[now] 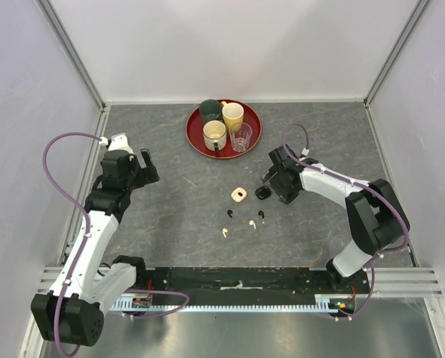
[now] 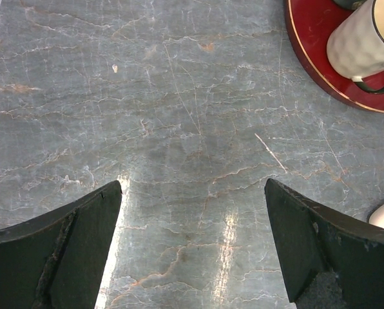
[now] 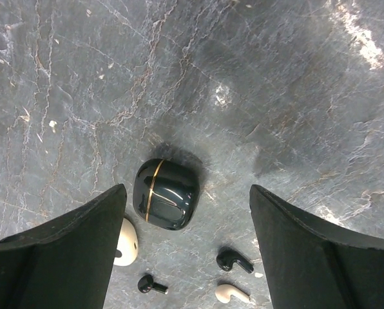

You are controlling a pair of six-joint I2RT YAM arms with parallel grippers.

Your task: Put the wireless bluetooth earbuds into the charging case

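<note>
A glossy black charging case (image 3: 165,194) with a gold line lies on the table, just beyond and between the fingers of my right gripper, which is open and holds nothing. Left of it in the top view is a white case (image 1: 239,195). Two black earbuds, one on the left (image 1: 230,213) and one on the right (image 1: 261,214), lie in front of the cases. Nearer the front edge are two white earbuds, left (image 1: 225,233) and right (image 1: 253,224). My left gripper stands open over bare table at the left.
A red round tray (image 1: 194,142) with several mugs and a clear glass (image 1: 240,136) stands at the back middle. The table between my left gripper and the white case is clear, as is the front right.
</note>
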